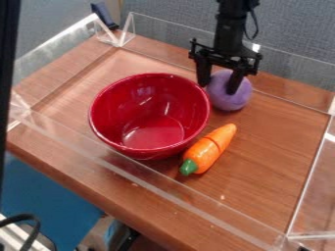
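My black gripper (221,69) hangs at the back right of the wooden table, its fingers down around the upper part of a round purple object (232,94), like a toy eggplant; whether it grips it I cannot tell. In front of it and to the left sits a large red bowl (147,137), empty. An orange toy carrot (213,145) with a green end lies to the right of the bowl, near its front right side.
The wooden table (268,167) has clear room at the right and at the back left. Clear plastic walls line its edges, with a grey wall behind.
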